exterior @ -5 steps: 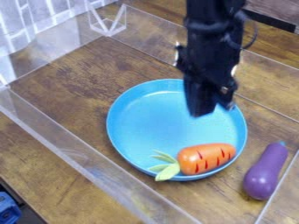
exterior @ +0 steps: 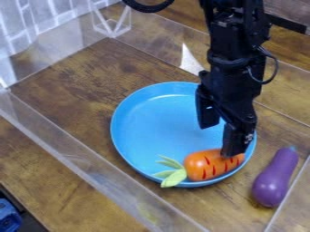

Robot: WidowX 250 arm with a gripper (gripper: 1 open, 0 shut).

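Note:
My black gripper point(exterior: 224, 136) reaches down into a round blue plate point(exterior: 158, 127), its fingers open just above the orange toy carrot point(exterior: 209, 165), which lies at the plate's lower right with its pale green leaves pointing left. A purple eggplant point(exterior: 275, 177) lies outside the plate to the lower right.
A wooden table surface point(exterior: 61, 95) fills the left, inside clear plastic walls point(exterior: 43, 149) along the left and lower sides. The bare wood left of the plate is free. A blue object sits at the bottom left corner.
My gripper has come down from above the back of the plate to just over the carrot. The carrot and eggplant look unmoved.

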